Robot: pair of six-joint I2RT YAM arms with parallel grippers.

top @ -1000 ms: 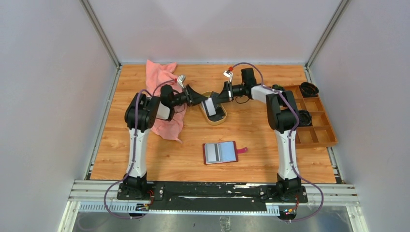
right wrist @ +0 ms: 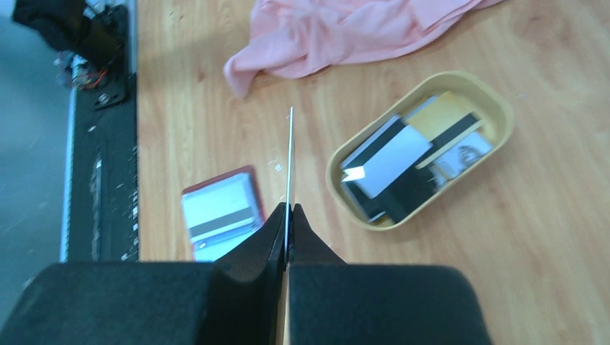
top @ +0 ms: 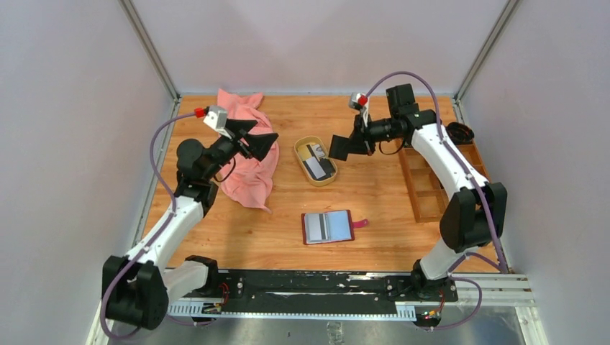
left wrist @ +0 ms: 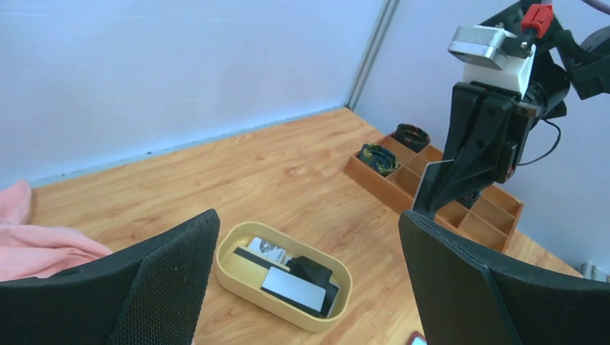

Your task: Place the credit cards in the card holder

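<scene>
My right gripper point(top: 352, 145) is shut on a thin dark card point(top: 338, 148), held in the air just right of the oval basket point(top: 298, 154). In the right wrist view that card point(right wrist: 290, 154) appears edge-on, standing up from between the fingers. Several more cards, among them a white card point(right wrist: 393, 159) and a black card point(right wrist: 408, 190), lie in the basket. Left of the basket, above the cloth, my left gripper point(top: 264, 144) stands open and empty. The card holder point(top: 328, 227) lies spread open near the table front, showing a grey striped card and pale blue sleeves.
A pink cloth point(top: 249, 176) covers the left part of the table. On the right stands a wooden compartment tray point(top: 426, 201) with dark coiled items, partly under my right arm. Bare wood separates the basket from the card holder.
Both arms have drawn apart from over the basket, left gripper leftward, right gripper rightward with the dark card. The white card by the left gripper a second ago now lies in the basket.
</scene>
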